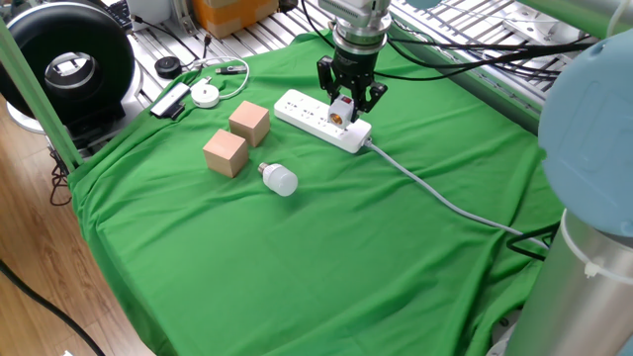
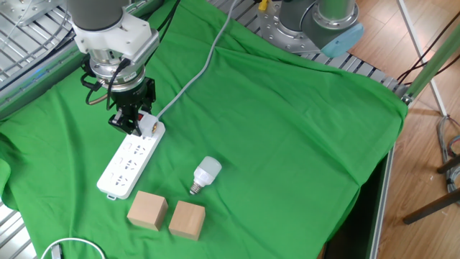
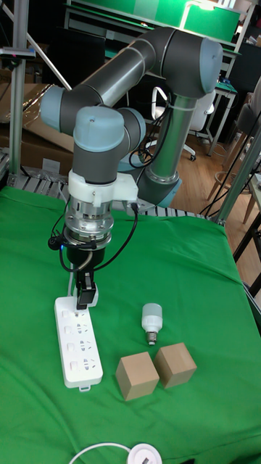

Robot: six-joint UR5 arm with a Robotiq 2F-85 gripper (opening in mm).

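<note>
A white power strip (image 1: 305,114) lies on the green cloth, its grey cord running off to the right in exterior view 1. At the strip's cord end is a white lamp socket (image 1: 340,112) with a red switch and a brass-coloured opening. My gripper (image 1: 343,105) points down there, shut on the socket, with its black fingers (image 1: 376,94) around it. The socket's underside is hidden, so I cannot tell whether its pins sit in the strip. A white light bulb (image 1: 282,180) with a metal screw base lies on its side, apart from the strip.
Two wooden cubes (image 1: 226,153) (image 2: 187,220) stand between the bulb and the cloth's left side in exterior view 1. Beyond them lie a white round charger (image 1: 205,95) and its cable. The cloth's front half is clear.
</note>
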